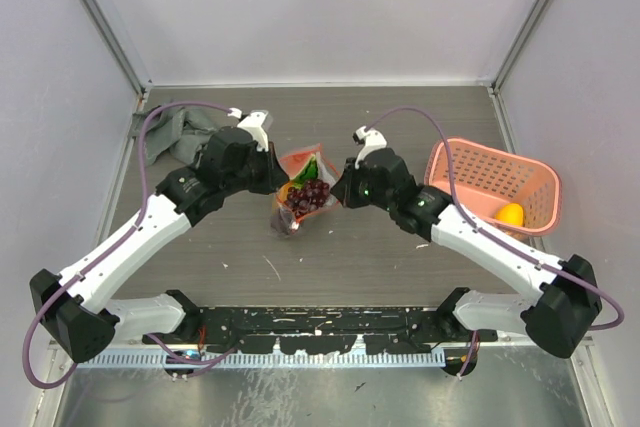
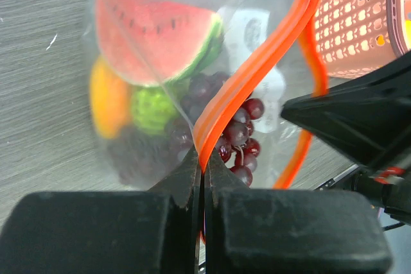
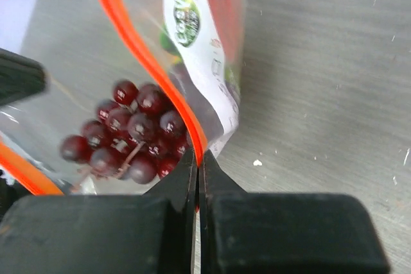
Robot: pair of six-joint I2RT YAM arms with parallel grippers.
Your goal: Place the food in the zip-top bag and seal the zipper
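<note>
The clear bag with an orange zipper (image 2: 253, 72) stands between my two grippers, its mouth spread apart. Inside it are dark red grapes, and a watermelon slice (image 2: 157, 33) and other fruit are printed on the bag. My left gripper is shut on one side of the orange rim. Across the opening, my right gripper is shut on the rim's other side. A white label (image 3: 200, 40) shows on the bag wall. In the top view, the left gripper (image 1: 282, 182) and right gripper (image 1: 340, 197) flank the bag.
An orange-pink basket (image 1: 480, 177) at the right holds a yellow item (image 1: 510, 214). A grey cloth (image 1: 175, 132) lies at the back left. Bare table (image 1: 300, 267) is free in front of the bag.
</note>
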